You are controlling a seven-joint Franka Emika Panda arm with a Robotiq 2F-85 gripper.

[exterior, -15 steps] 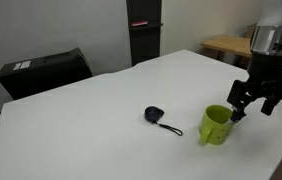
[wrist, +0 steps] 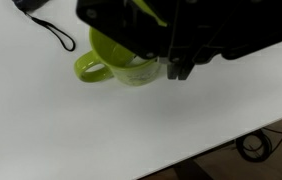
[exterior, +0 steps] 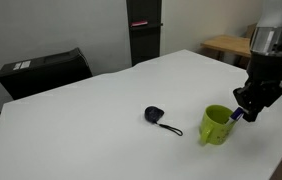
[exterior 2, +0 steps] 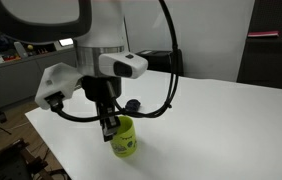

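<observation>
A yellow-green mug [exterior: 217,124] stands upright on the white table, its handle toward the front in exterior view 1. My gripper [exterior: 239,113] reaches down at the mug's right rim, and a dark blue patch shows at its tip; whether that is part of a finger or a separate thing, I cannot tell. In exterior view 2 the gripper [exterior 2: 110,130] covers the near left side of the mug [exterior 2: 125,138]. The wrist view has the dark fingertips [wrist: 172,73] close together beside the mug's wall [wrist: 131,70]. Any gap or contact there is unclear.
A small dark object with a wrist strap [exterior: 154,114] lies left of the mug. A black box-shaped device [exterior: 43,73] sits at the table's far left edge. Much of the white table [exterior: 91,120] is bare. Cables [wrist: 254,146] lie beyond the table edge.
The gripper has turned and shifted slightly at the mug's right rim, and more of the blue patch shows at its tip. The mug and the strapped object have stayed put.
</observation>
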